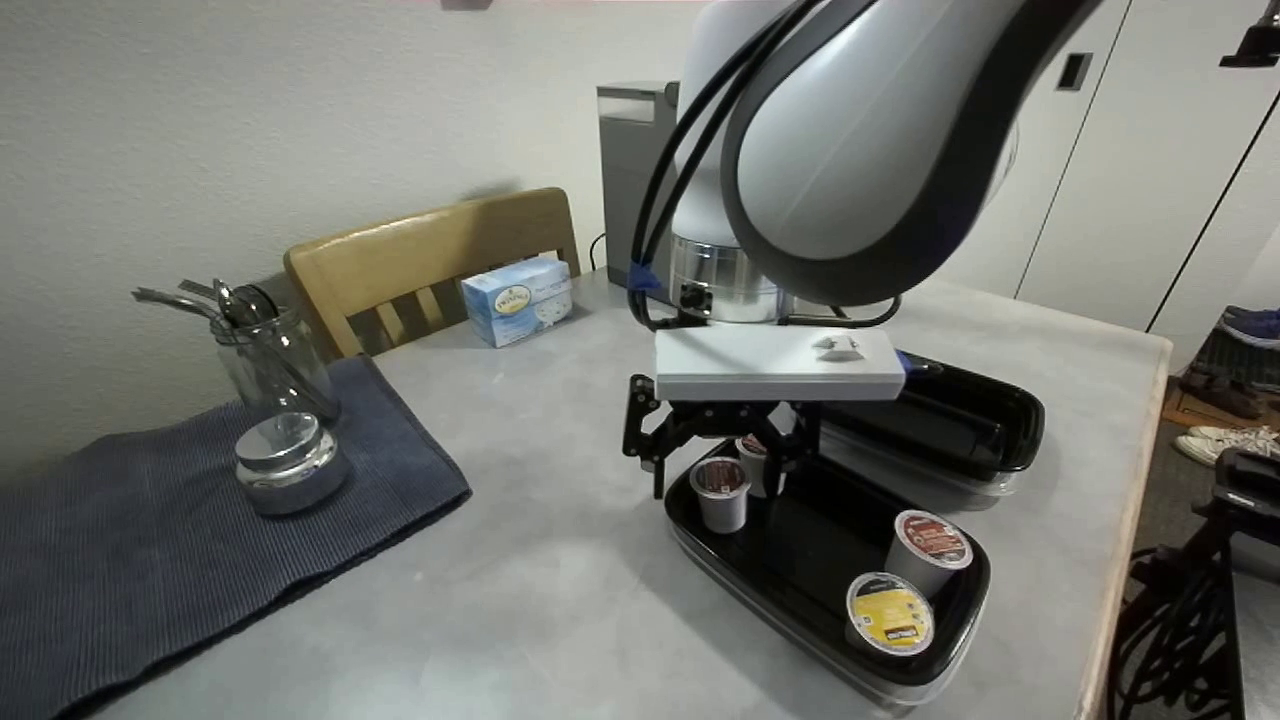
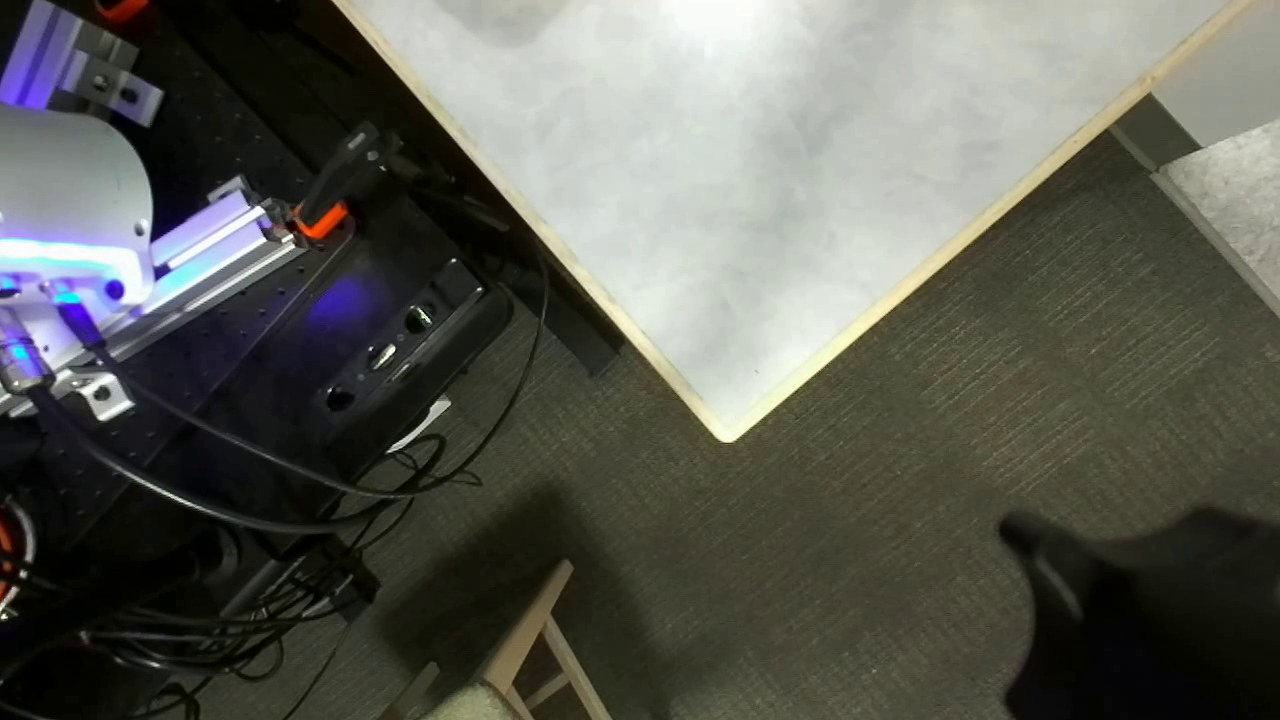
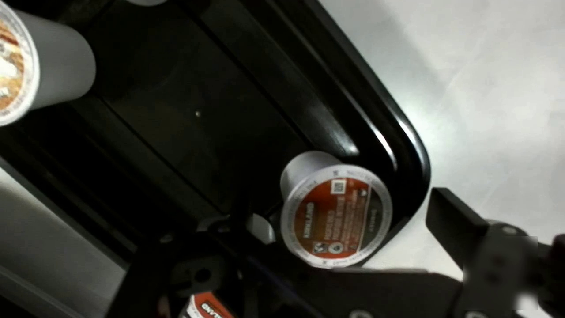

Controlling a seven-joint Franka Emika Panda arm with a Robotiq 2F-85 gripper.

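Note:
A black tray [image 1: 806,546] on the table holds several coffee pods. At its left end stand a red-lidded pod [image 1: 722,494] and, just behind it, a second red-lidded pod [image 1: 753,446], partly hidden by my fingers. A third red-lidded pod [image 1: 931,542] and a yellow-lidded pod [image 1: 889,614] are at the right end. My gripper [image 1: 716,480] is open over the left end. In the wrist view the Kirkland pod [image 3: 337,216] appears between the spread fingers, not gripped. Another red lid [image 3: 209,305] shows beneath the gripper's left side.
An empty-looking black tray [image 1: 960,420] sits behind the pod tray. Farther left are a blue tea box [image 1: 518,302], a silver-lidded jar [image 1: 288,462] and a glass jar with cutlery [image 1: 276,360]. Bare table lies between the placemat [image 1: 180,528] and the tray.

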